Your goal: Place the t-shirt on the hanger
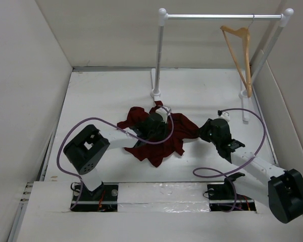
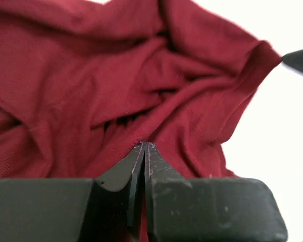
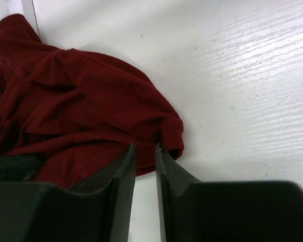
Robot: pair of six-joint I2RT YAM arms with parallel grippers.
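The dark red t-shirt (image 1: 174, 141) lies crumpled on the white floor below the rack. My left gripper is over its middle, shut, with no cloth clearly between the fingertips. My right gripper is at a folded corner of the shirt, its fingers slightly apart around or just above the cloth; whether it holds any is unclear. The wooden hanger (image 1: 240, 33) hangs on the rail at the upper right.
The metal rail (image 1: 207, 16) stands on white-footed posts at the back. Bare floor lies left of the shirt and in front of it. Walls bound the space on the sides.
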